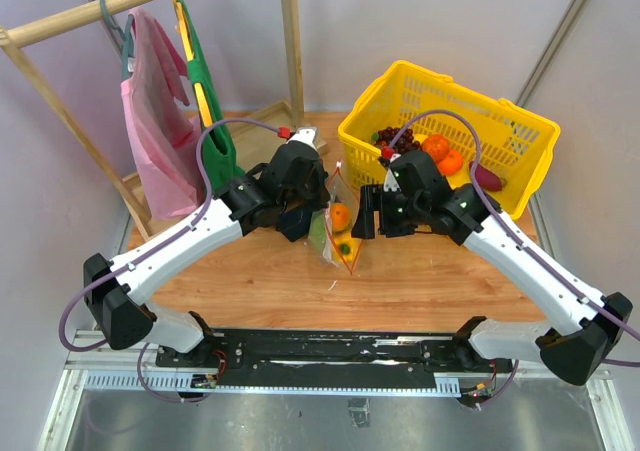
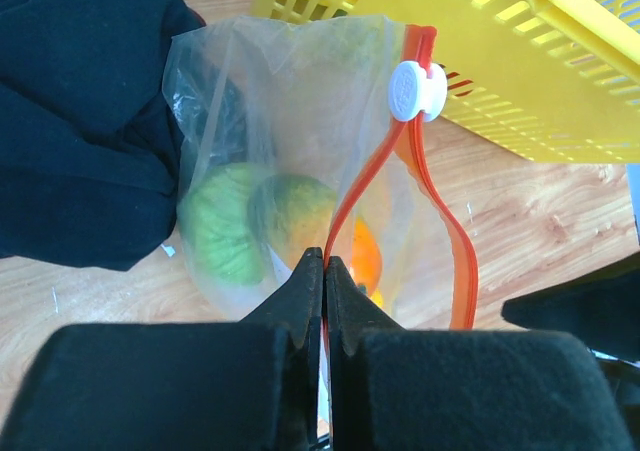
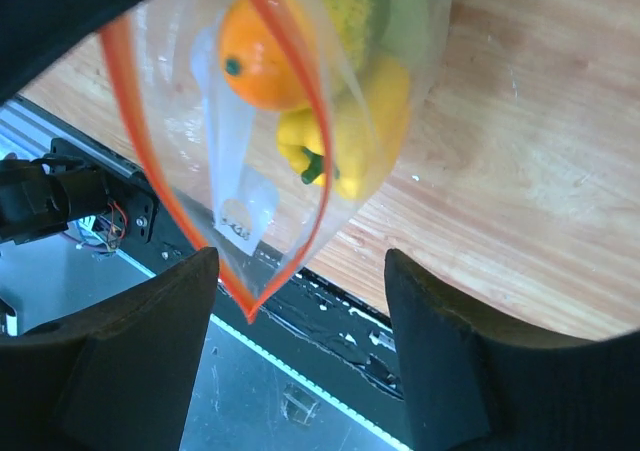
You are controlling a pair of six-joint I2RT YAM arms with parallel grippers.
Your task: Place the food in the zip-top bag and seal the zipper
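Observation:
The clear zip bag [image 2: 215, 81] stands on the table with an orange-red zipper rim [image 2: 465, 271] and a white slider [image 2: 405, 91] at its upper end. Inside are a pale green round item [image 2: 220, 226], an orange [image 3: 262, 53] and a yellow pepper [image 3: 372, 126]. My left gripper is shut on one side of the bag's rim. To the bag's right, my right gripper [image 1: 367, 216] is open, its fingers [image 3: 205, 271] apart. The rim's pointed corner shows between them in the right wrist view; whether it is within the fingers is unclear.
A yellow basket [image 1: 520, 121] with grapes, tomato-like fruits and an eggplant [image 1: 487, 178] stands behind and right. Dark blue cloth [image 2: 80, 121] lies left of the bag. A wooden rack [image 1: 75, 116] holds hanging cloths. The front table area is free.

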